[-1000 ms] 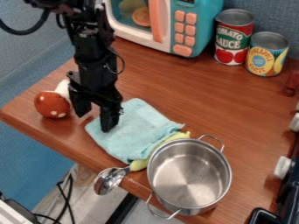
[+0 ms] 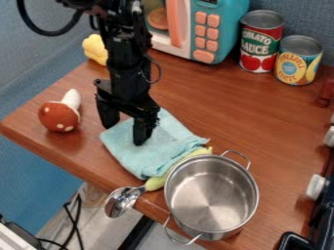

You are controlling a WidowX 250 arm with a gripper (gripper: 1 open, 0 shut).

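Observation:
My black gripper [image 2: 127,117] hangs over a light blue folded cloth [image 2: 163,151] on the wooden table, its fingers low at the cloth's upper-left part. Whether they are open or shut on the cloth is hard to tell. A red round object with a white top [image 2: 59,114] sits at the left. A steel pot [image 2: 209,199] stands at the front right, with a steel spoon [image 2: 121,200] and a yellow-green item [image 2: 156,181] beside it.
A toy microwave [image 2: 205,29], a tomato sauce can [image 2: 260,44] and a yellow can [image 2: 298,63] stand at the back. A yellow object [image 2: 96,49] is at the back left. A black appliance lines the right edge; the table's middle is clear.
My gripper has moved a little to the right, from beside the red object to over the cloth. The other things look unmoved, except the cloth, which has shifted a little to the right.

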